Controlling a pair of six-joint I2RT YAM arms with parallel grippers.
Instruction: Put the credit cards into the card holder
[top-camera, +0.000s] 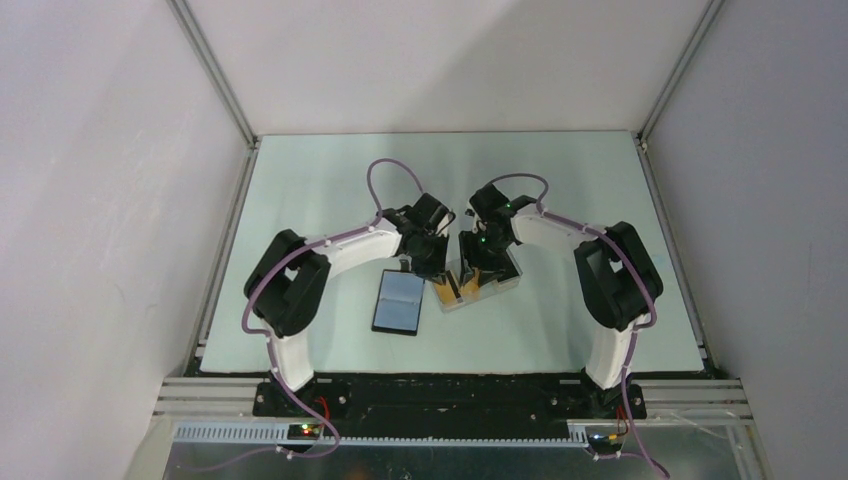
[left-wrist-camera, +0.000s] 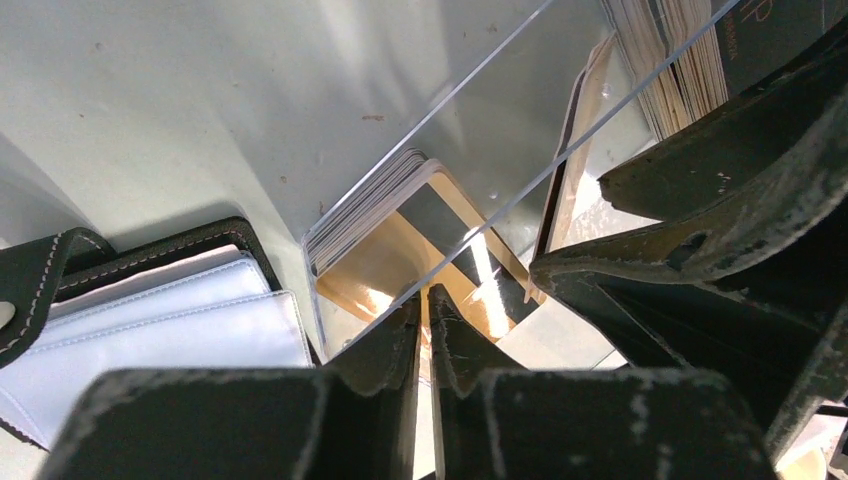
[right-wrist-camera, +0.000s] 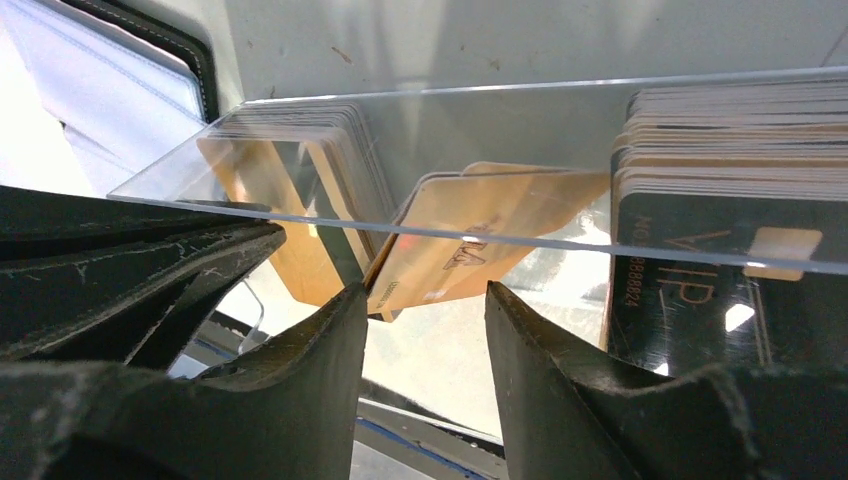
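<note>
The card holder (top-camera: 398, 302), black with pale pockets, lies open left of a clear acrylic box (left-wrist-camera: 430, 110). Inside the box stands a gold-and-black card stack (left-wrist-camera: 400, 245) at the left end. Gold cards (right-wrist-camera: 470, 235) lean in the middle. Black VIP cards (right-wrist-camera: 700, 270) fill the right end. My left gripper is over the gold-and-black stack, its fingertips almost together; whether a card edge is between them is unclear. My right gripper is open, its fingers at the two sides of the leaning cards' near part.
Both grippers are crowded close together over the box; the left one's fingers (right-wrist-camera: 200, 260) reach in at the left of the right wrist view. The box walls rise around the cards. White table (top-camera: 310, 190) is free at the back and sides.
</note>
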